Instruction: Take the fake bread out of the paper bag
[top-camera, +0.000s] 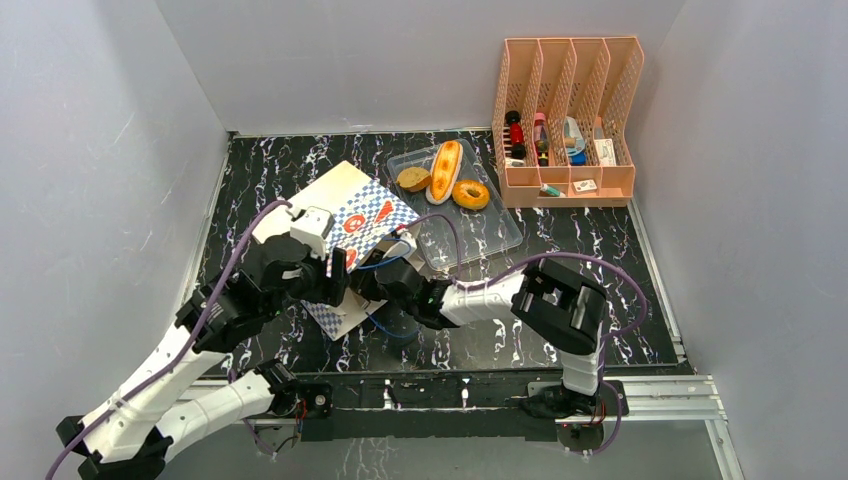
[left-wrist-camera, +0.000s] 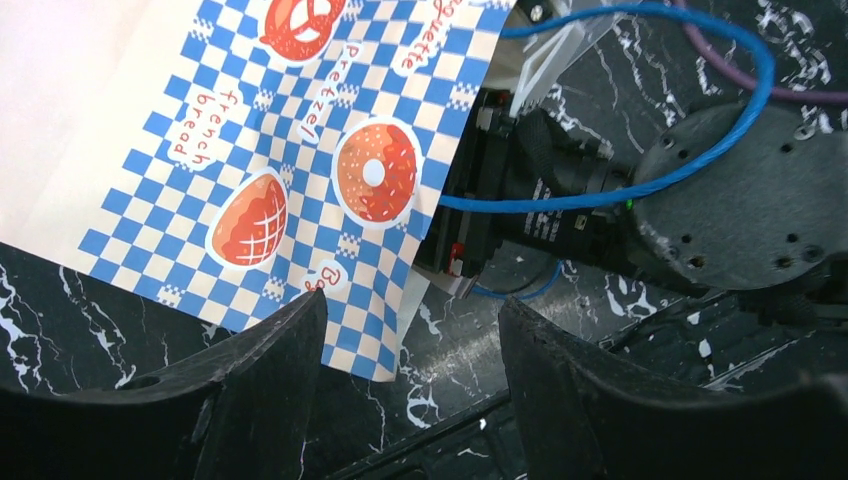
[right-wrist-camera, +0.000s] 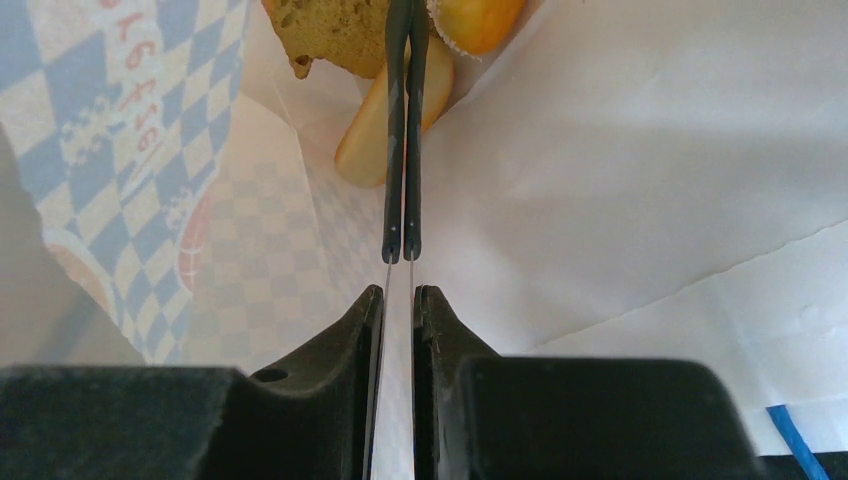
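The paper bag (top-camera: 364, 230), cream with a blue-checked printed side, lies under both arms. Its mouth is toward my right arm. My left gripper stands open over the bag's lower corner, fingers apart and nothing held. My right gripper reaches into the bag, its fingers shut on what look like thin metal tongs (right-wrist-camera: 391, 210) with black tips. Ahead in the right wrist view are a brown bread piece (right-wrist-camera: 335, 35), a pale long roll (right-wrist-camera: 368, 140) and a golden piece (right-wrist-camera: 475, 20). The tong ends leave the frame, so their hold on bread cannot be told.
Behind the bag, a clear tray (top-camera: 470, 235) carries a brown bread piece (top-camera: 413, 179), a baguette (top-camera: 445, 170) and a bagel (top-camera: 470, 194). At the back right stands a pink divided organizer (top-camera: 570, 190). Table at the right is otherwise bare.
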